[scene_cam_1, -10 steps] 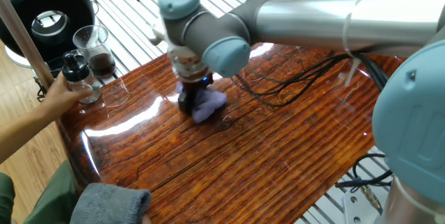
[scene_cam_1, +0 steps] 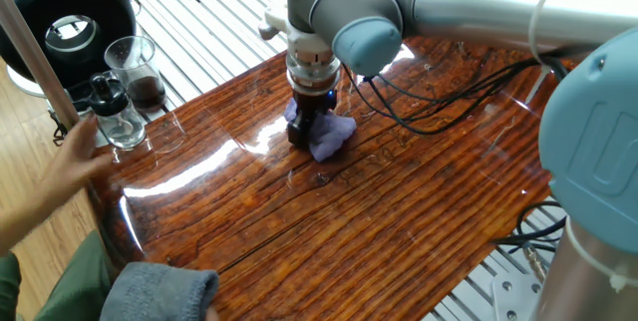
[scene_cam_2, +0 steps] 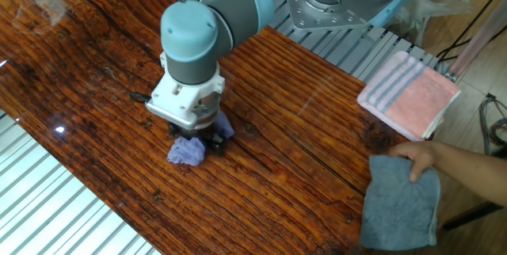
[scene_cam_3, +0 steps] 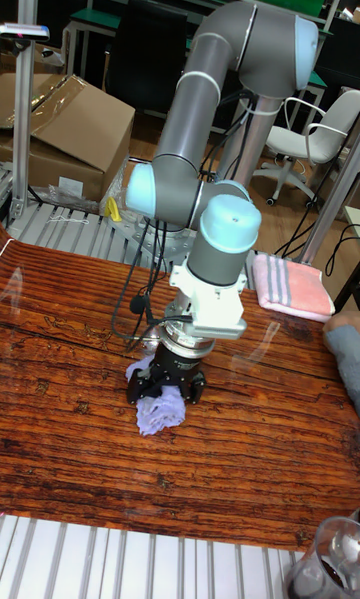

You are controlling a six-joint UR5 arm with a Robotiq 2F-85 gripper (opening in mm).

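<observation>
A crumpled purple cloth (scene_cam_1: 333, 137) lies bunched against the wooden table (scene_cam_1: 249, 211) under the arm's wrist. My gripper (scene_cam_3: 164, 392) points down, shut on this cloth, with dark fingers (scene_cam_3: 194, 387) on either side of the bundle. Loose folds of the cloth (scene_cam_3: 160, 414) spill out in front of the fingers, and more shows behind. In exterior view 2 the cloth (scene_cam_2: 186, 151) emerges on both sides of the gripper (scene_cam_2: 196, 138). The parts of the cloth inside the grip are hidden.
A person's hand (scene_cam_1: 82, 149) is by a black-capped glass jar (scene_cam_1: 117, 112) and a glass of dark liquid (scene_cam_1: 147, 92) at the table's corner. A grey cloth (scene_cam_2: 401, 203) and a folded pink towel (scene_cam_2: 408, 97) lie along one end. Mid-table is bare except for the purple cloth and the gripper on it.
In exterior view 1 the gripper and the purple cloth have moved together to the right and slightly up the picture. The person's hand has shifted slightly at the jar.
</observation>
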